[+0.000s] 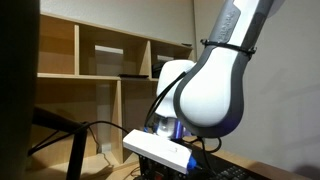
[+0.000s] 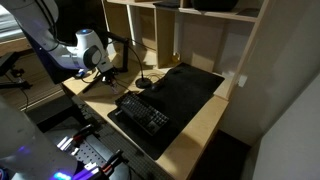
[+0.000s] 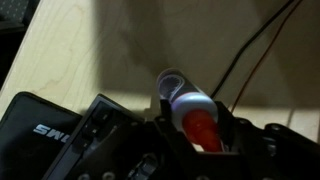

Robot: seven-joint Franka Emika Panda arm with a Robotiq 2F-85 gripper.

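In the wrist view, a small cylinder (image 3: pixel 184 94) with a pale, shiny body and a red end (image 3: pixel 202 128) sits between the dark fingers of my gripper. The fingers are shut on it, with the red end toward the camera. Its pale part points away, over the wooden tabletop (image 3: pixel 120 40); whether it touches the wood I cannot tell. From the second exterior view, my gripper (image 2: pixel 106 75) is low over the left end of the desk, its fingers too small to make out. The first exterior view hides the fingers near its lower edge.
Beside my gripper lies a black lettered box (image 3: pixel 45 135). Two thin cables (image 3: pixel 255 55) cross the wood at right. A black keyboard (image 2: pixel 142 113) and dark mat (image 2: pixel 187 95) cover the desk's middle. Shelves (image 1: pixel 95 95) stand behind.
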